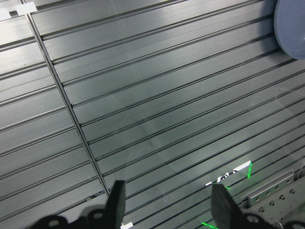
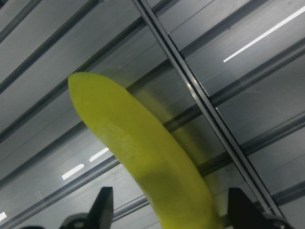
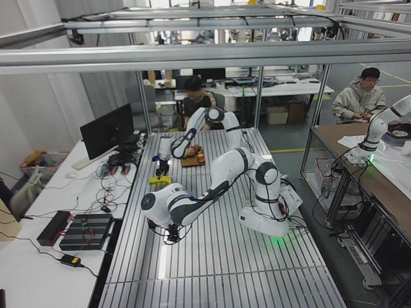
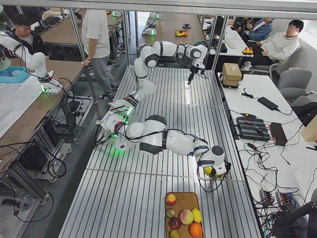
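Observation:
A yellow banana (image 2: 143,152) lies on the slatted metal table (image 4: 124,203); my right gripper hangs over it, open, its fingers either side of the banana's near end. In the left camera view the banana (image 3: 155,180) is partly behind that gripper. My left gripper is open over bare slats, with nothing between its fingers. A blue round dish (image 1: 290,26) sits at the top right of the left wrist view. A wooden tray (image 4: 183,227) holds several fruits at the table's end in the right camera view.
Side desks with a monitor (image 3: 106,131), cables and boxes flank the table. Aluminium frame posts and beams surround it. The slats under my left gripper are clear. A neighbouring arm (image 3: 382,128) stands on another bench, with people nearby.

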